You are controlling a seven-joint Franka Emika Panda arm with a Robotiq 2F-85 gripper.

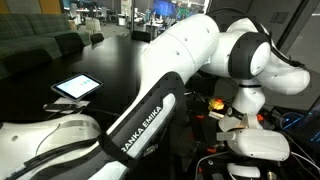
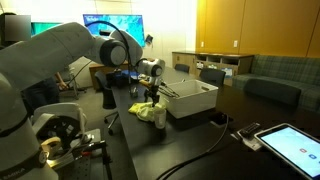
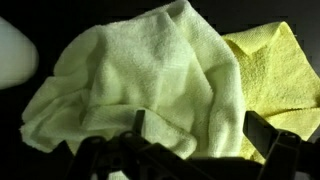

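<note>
A pale yellow-green cloth lies crumpled across the middle of the wrist view. Beside it on the right is a deeper yellow cloth, partly covered by the paler one. My gripper is open over the near part of the cloths, its dark fingers spread wide at the bottom of the view. No cloth appears pinched between them. In exterior view 2 the cloths form a small heap on the dark table, and the arm reaches over from the left. Exterior view 1 does not show the gripper or the cloths.
A rounded white object stands left of the cloths in the wrist view. In exterior view 2 a white box sits close behind the heap. A tablet and a dark cable lie on the otherwise fairly clear table.
</note>
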